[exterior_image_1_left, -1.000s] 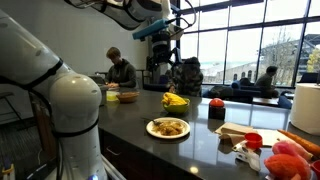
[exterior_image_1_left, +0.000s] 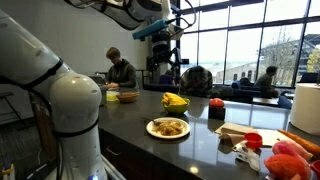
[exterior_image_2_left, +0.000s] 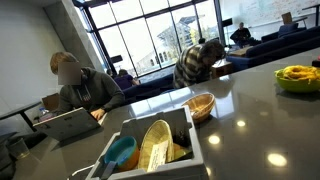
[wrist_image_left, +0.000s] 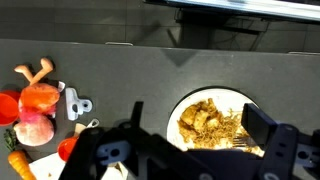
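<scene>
My gripper (exterior_image_1_left: 166, 68) hangs high above the dark table, well clear of everything on it. In the wrist view its two black fingers stand wide apart at the bottom, and nothing is held between them. Below it lies a white plate (exterior_image_1_left: 151, 131) of brownish-yellow food (exterior_image_1_left: 172, 127). The wrist view shows the same plate (wrist_image_left: 174, 132) partly behind the fingers, with a fork (wrist_image_left: 243, 141) on its right side. Behind the plate in exterior view 1 is a green bowl (exterior_image_1_left: 184, 108) filled with something yellow (exterior_image_1_left: 174, 100).
An orange-pink plush toy (wrist_image_left: 40, 98), red cups (wrist_image_left: 8, 107) and a carrot (wrist_image_left: 20, 164) lie to one side. A red-and-black object (exterior_image_1_left: 216, 109) stands farther back. A grey bin (exterior_image_2_left: 196, 150) holds several containers. Bare table surrounds the plate.
</scene>
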